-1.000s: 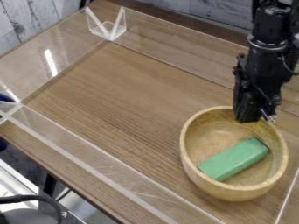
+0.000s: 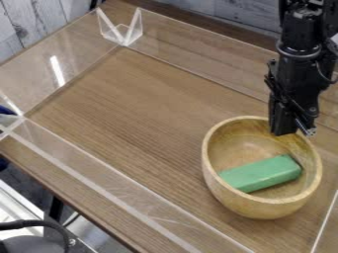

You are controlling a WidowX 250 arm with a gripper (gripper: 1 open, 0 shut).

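Note:
A wooden bowl (image 2: 223, 149) stands on the table at the lower right, with a green block (image 2: 260, 174) lying in it. The black gripper (image 2: 280, 126) hangs over the bowl's back rim, its lower end narrow and apparently shut, with nothing visible between its fingers. The arm runs up out of view at the top right.
The wooden table (image 2: 119, 119) is mostly bare to the left of the bowl. A clear folded shape (image 2: 121, 30) sits at the back left. A black cable lies at the lower left corner, off the table's edge.
The gripper has shifted slightly, staying over the bowl's back rim. The green block now lies a little higher in the bowl, and the bowl looks slightly shifted.

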